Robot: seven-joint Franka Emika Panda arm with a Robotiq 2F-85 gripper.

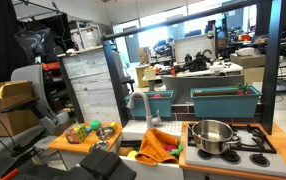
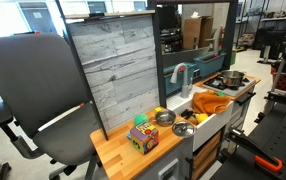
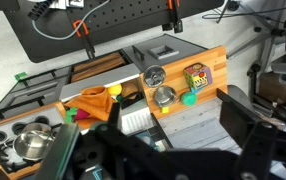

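In the wrist view my gripper hangs high over the toy kitchen counter. Its dark fingers stand wide apart, with nothing between them. An orange cloth [image 1: 159, 147] lies crumpled across the sink's edge, beside the faucet [image 1: 143, 108]. On the hob [image 1: 245, 143] sits a steel pot [image 1: 213, 136]. Metal bowls [image 3: 165, 96] rest on the wooden counter left of the sink in the first exterior view. Close to them are a colourful box [image 2: 142, 138] and a green item [image 3: 188, 98]. What lies deep in the sink is partly hidden.
A white plank panel [image 2: 118, 68] rises behind the left counter, with an office chair [image 2: 58, 90] beyond it. Teal bins [image 1: 223, 104] line the back of the hob side. Bare wood [image 2: 118, 158] shows at the counter's near left end.
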